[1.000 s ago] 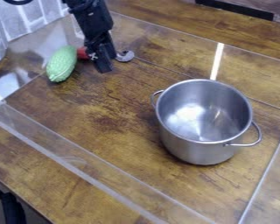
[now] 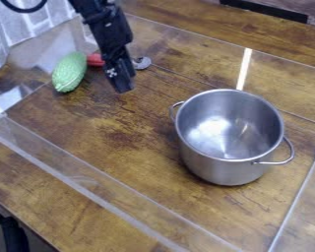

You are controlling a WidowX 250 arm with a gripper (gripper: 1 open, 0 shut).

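My black gripper (image 2: 119, 77) hangs low over the wooden table at the upper left, to the right of a green vegetable (image 2: 70, 69) and in front of a red object (image 2: 97, 61) with a metal piece at its right, which sits partly behind the gripper. Whether the fingers are open or shut is unclear. A large steel pot (image 2: 228, 136) with two handles stands at the right.
The wooden table (image 2: 107, 157) is bare in the middle and lower left. Clear panels or edges run along the left and bottom, and a white strip (image 2: 244, 67) lies at the upper right.
My gripper has shifted slightly over the last second, a little downward in the view. The vegetable and the pot appear in the same places.
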